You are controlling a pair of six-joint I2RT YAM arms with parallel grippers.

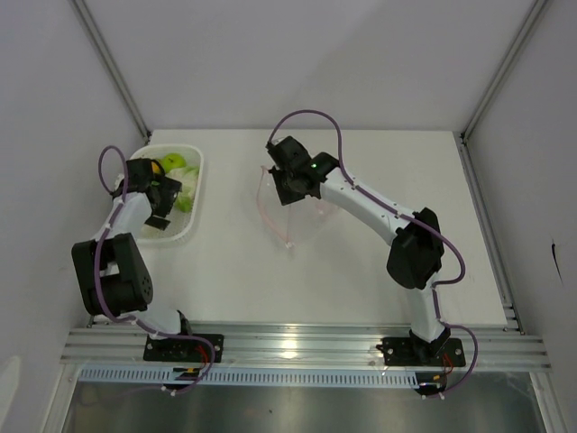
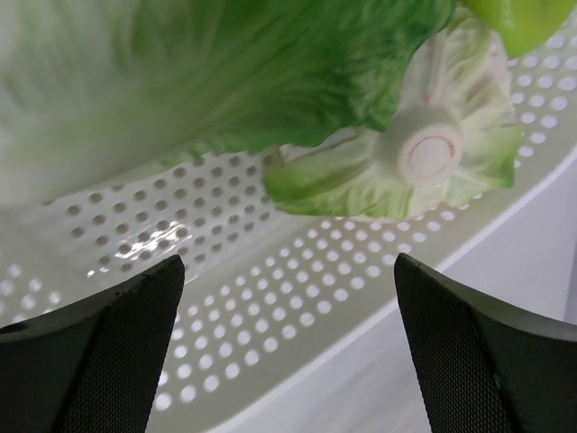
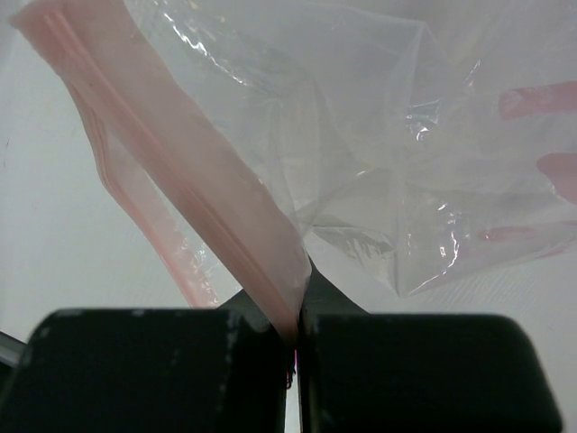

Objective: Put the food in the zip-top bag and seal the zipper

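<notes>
A white perforated basket of food stands at the left, holding leafy greens, a lettuce piece and a green item. My left gripper is above the basket, open, with nothing between its fingers. At the middle of the table my right gripper is shut on the pink zipper rim of the clear zip top bag, whose mouth hangs partly loose.
The white table is clear in front and to the right of the bag. Grey walls and metal rails border it.
</notes>
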